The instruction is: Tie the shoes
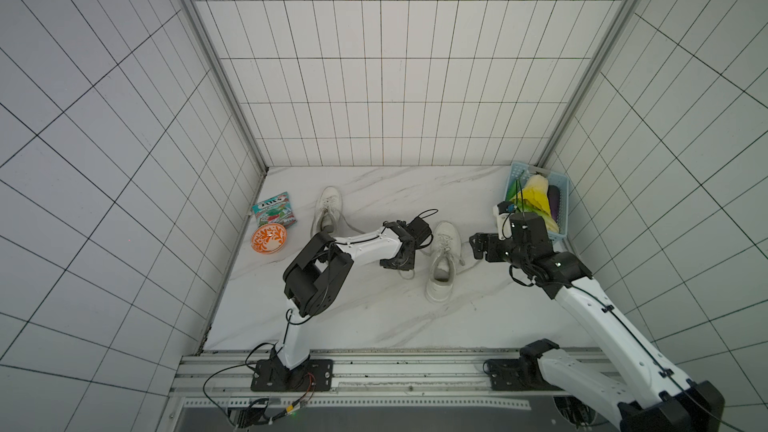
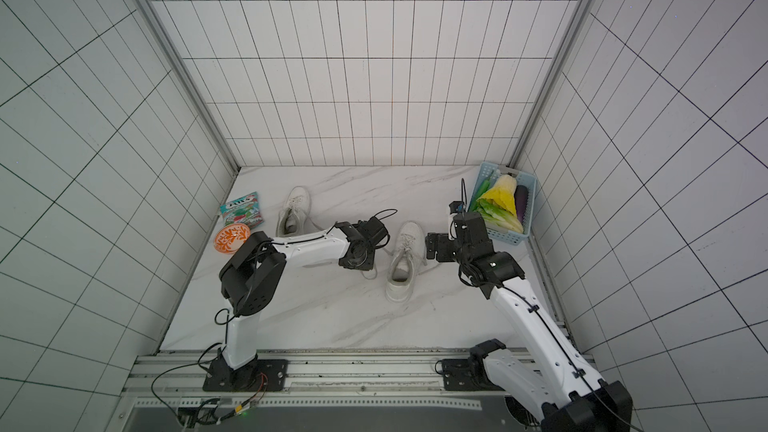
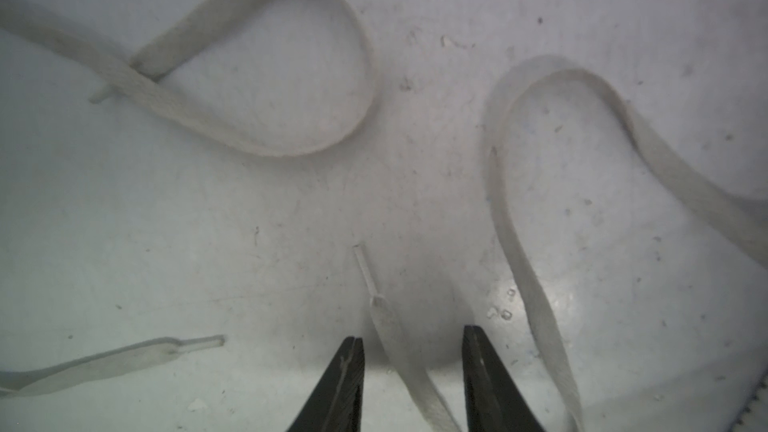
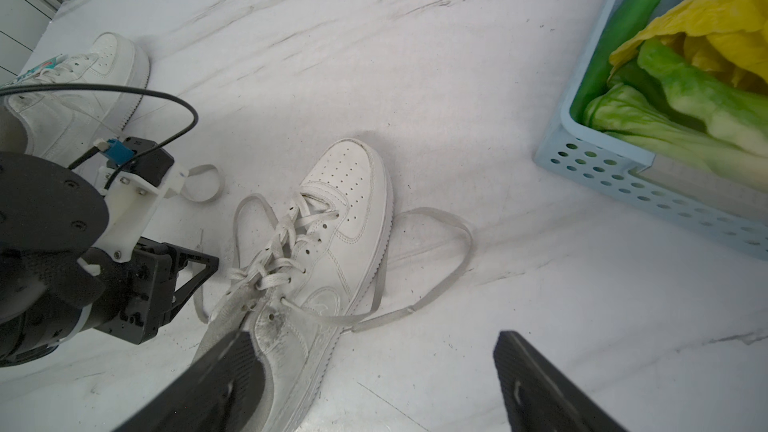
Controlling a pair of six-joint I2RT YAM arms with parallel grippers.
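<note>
A white shoe (image 4: 320, 272) lies on the table, toe toward the back wall; its lace (image 4: 436, 296) loops out on the right side. The other white shoe (image 1: 327, 212) rests farther left. In the left wrist view, my left gripper stands part open just above the table, with a lace end (image 3: 392, 336) passing between its fingers without being clamped. More laces (image 3: 520, 248) lie around it, one of them curled into a loop. My right gripper is open, right of the near shoe, its fingers empty and over bare table and part of the shoe's side.
A blue basket (image 4: 596, 160) of vegetables stands at the back right. An orange bowl (image 1: 269, 238) and a snack bag (image 1: 274, 209) sit at the left edge. The front of the table is clear.
</note>
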